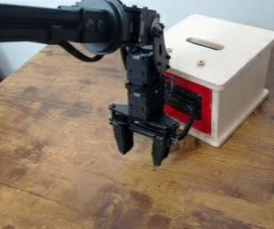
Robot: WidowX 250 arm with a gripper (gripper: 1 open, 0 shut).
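Observation:
My black gripper (141, 147) hangs pointing down over the wooden table, its two fingers apart with nothing between them. It is in front and to the left of a pale wooden box (235, 89) that has a slot in its top and a red front panel (197, 125). The arm and a cable cover part of that panel.
The brown wooden table (55, 170) is clear at the left and in the foreground. Its back left edge meets a light wall. The box stands toward the back right.

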